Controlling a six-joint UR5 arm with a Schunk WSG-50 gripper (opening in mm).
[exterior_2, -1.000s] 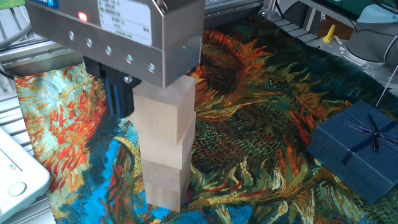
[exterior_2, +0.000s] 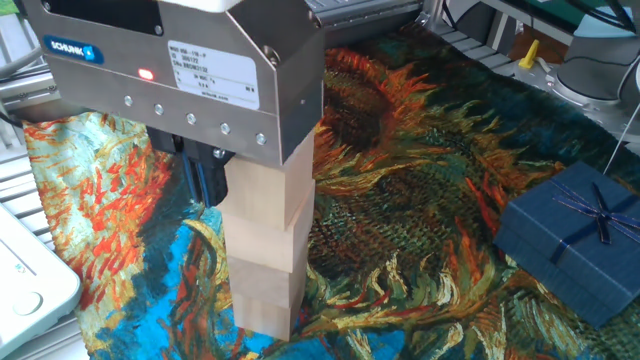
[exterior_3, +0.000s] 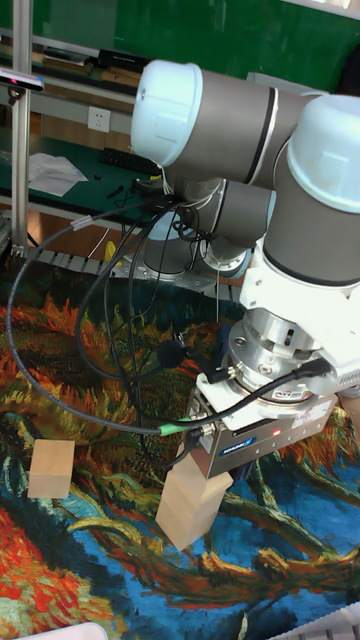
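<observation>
In exterior view 2 several pale wooden blocks stand in a tower (exterior_2: 262, 240), stacked slightly out of line with one another. My gripper (exterior_2: 207, 185) hangs at the tower's upper left, its dark fingers pointing down beside the top block (exterior_2: 262, 195). The gripper's grey body covers the far side of that block, so whether the fingers are apart or hold it does not show. From exterior view 3 the tower (exterior_3: 192, 507) appears right below the gripper body, the fingers mostly hidden. A single wooden block (exterior_3: 50, 469) lies apart from the tower on the cloth.
A dark blue gift box (exterior_2: 570, 240) with a ribbon sits at the right of the painted cloth (exterior_2: 400, 200). A white device (exterior_2: 30, 280) stands at the left edge. Black cables (exterior_3: 91, 363) loop beside the arm. Cloth between tower and box is clear.
Over the last second my gripper has come down and a little right against the tower's upper left side. The lower blocks and the gift box have stayed put.
</observation>
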